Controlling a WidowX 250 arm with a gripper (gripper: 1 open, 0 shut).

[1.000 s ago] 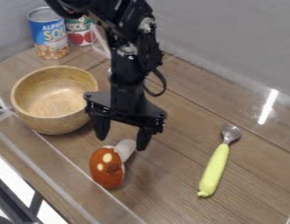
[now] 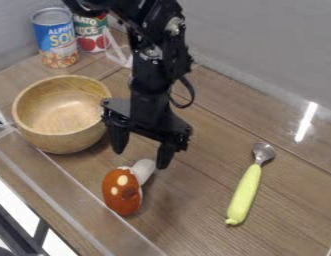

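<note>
The black robot gripper (image 2: 142, 150) hangs over the wooden counter with its two fingers apart, open, above the pale stem of an orange-brown toy mushroom (image 2: 124, 189) that lies at the lower left. A wooden bowl (image 2: 42, 115) sits left of the gripper. On the right lies a yellow-green item (image 2: 244, 194) with a short silvery top end.
Two cans, an Alpha soup can (image 2: 56, 38) and a red-labelled can (image 2: 92, 30), stand at the back left. The counter (image 2: 275, 140) is mostly clear on the right, bounded by a grey wall behind.
The gripper has shifted and turned slightly over the last second, its fingers staying apart above the toy mushroom. The objects have not visibly moved.
</note>
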